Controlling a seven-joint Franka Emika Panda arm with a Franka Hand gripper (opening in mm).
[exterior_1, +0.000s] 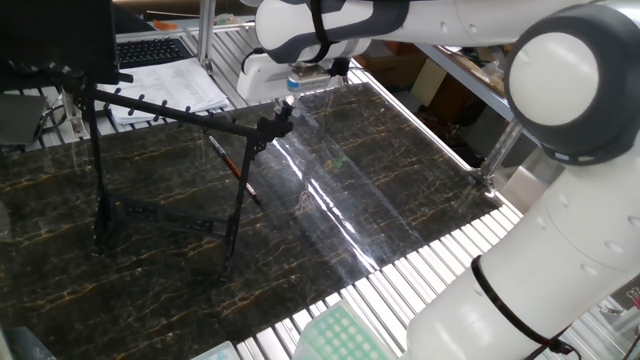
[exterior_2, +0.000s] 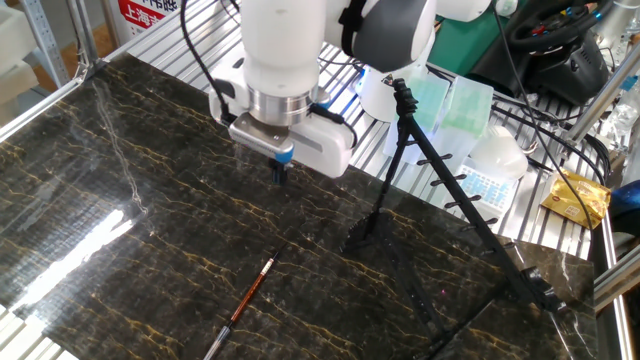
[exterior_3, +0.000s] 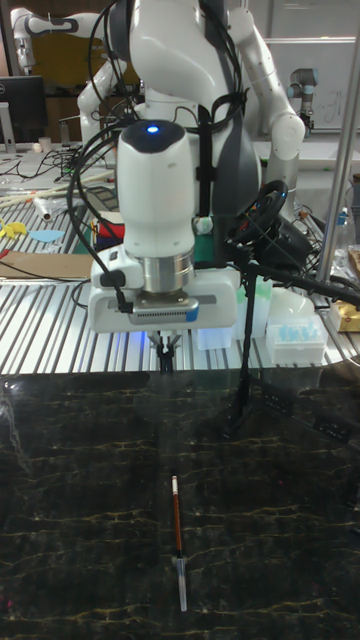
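A thin pen-like stick (exterior_3: 178, 523), brown in the middle with a white end and a pale clear section at the other, lies on the dark marbled board. It also shows in view 2 as a slanting stick (exterior_2: 248, 296), and a black stand's leg partly covers it in view 1. My gripper (exterior_3: 166, 361) points down above the board, apart from the stick and towards the robot's base side of it. Its dark fingers look close together, with nothing visible between them. The black stand (exterior_2: 465, 205) rises beside the stick.
Clear plastic boxes (exterior_2: 440, 105) and a tip rack (exterior_2: 484, 190) stand behind the stand, off the board. A golden packet (exterior_2: 577, 199) lies near them. Papers (exterior_1: 168, 90) and a keyboard (exterior_1: 150, 50) are beyond the board in view 1. Much of the board is bare.
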